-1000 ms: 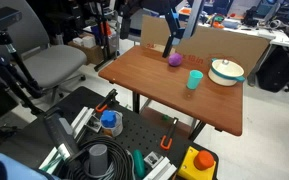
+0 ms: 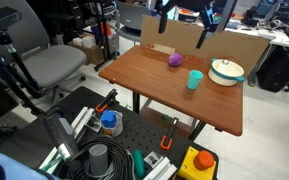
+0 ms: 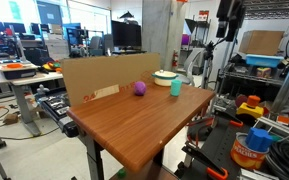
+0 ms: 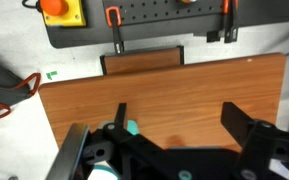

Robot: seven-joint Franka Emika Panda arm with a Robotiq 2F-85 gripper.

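Observation:
My gripper [image 2: 183, 32] hangs high above the wooden table [image 2: 144, 75], its fingers spread wide with nothing between them. A teal cup [image 2: 194, 80] stands upright on the table's right half. Farther back sits a round purple object [image 2: 175, 59]. A white pot with a teal rim and handles [image 2: 226, 72] stands near the right edge. In the wrist view, the open gripper looks down on the tabletop; the cup [image 4: 133, 127] shows partly between the fingers, and the pot [image 4: 102, 172] is mostly cut off.
A cardboard panel stands along the table's back edge. In front is a dark base [image 2: 124, 140] with clamps, a blue item [image 2: 109, 118], a cable coil [image 2: 99, 155] and an orange-yellow box [image 2: 197, 163]. The table's left and front are clear.
My gripper has shifted to the right in exterior view 1 and is slightly higher in the picture, still open. The cup, purple object and pot have stayed in place.

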